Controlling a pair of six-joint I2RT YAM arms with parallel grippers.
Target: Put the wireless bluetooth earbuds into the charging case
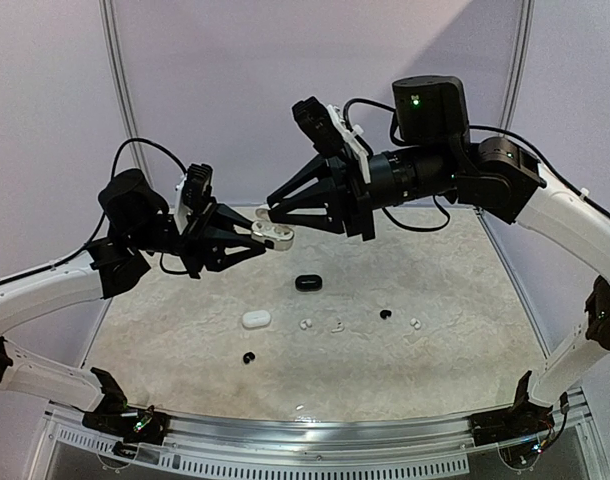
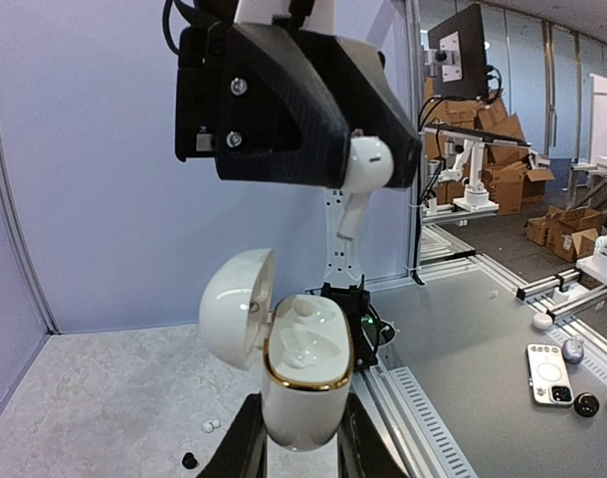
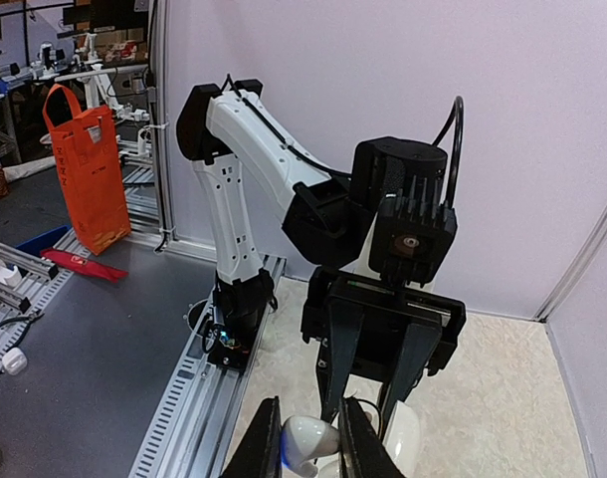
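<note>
An open white earbud case with a gold rim is held upright by my left gripper, lid tilted back, cavities facing up. Just above it, my right gripper is shut on a white earbud, its stem pointing down toward the case. In the top view the two grippers meet over the middle of the table, the case between them.
On the table lie a closed white case, a black case, and several loose white and black earbuds, such as a black one. Walls bound the table at back and sides.
</note>
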